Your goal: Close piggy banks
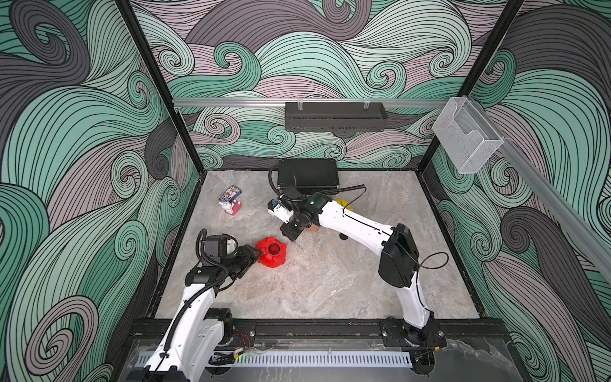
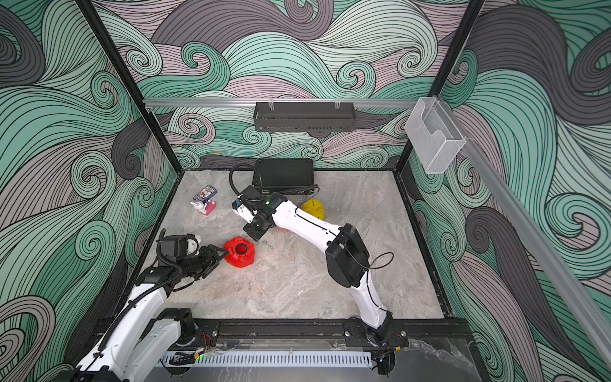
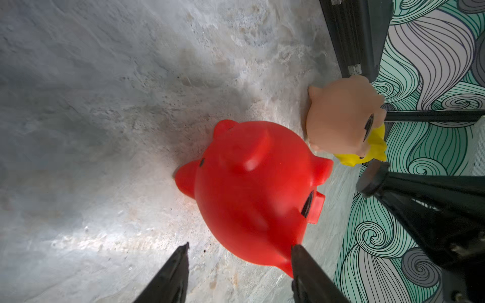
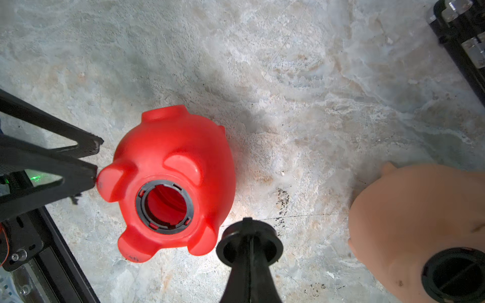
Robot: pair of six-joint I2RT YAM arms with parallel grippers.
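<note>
A red piggy bank point(image 4: 174, 141) lies on the floor with its round black-rimmed hole point(image 4: 164, 184) facing up and uncovered. My left gripper is beside it, fingers apart, nothing between them. My right gripper is above and between it and a tan piggy bank point(image 4: 404, 212), whose black-rimmed opening also faces up; a round black piece, seemingly a plug, sits at the tips of its closed fingers. A yellow piggy bank point(image 2: 313, 207) stands behind, partly hidden by my right arm.
A black case point(image 2: 283, 172) stands at the back. A small white-and-pink figure point(image 2: 203, 207) and a boxed item point(image 2: 205, 192) lie at the back left. The right and front of the floor are mostly clear.
</note>
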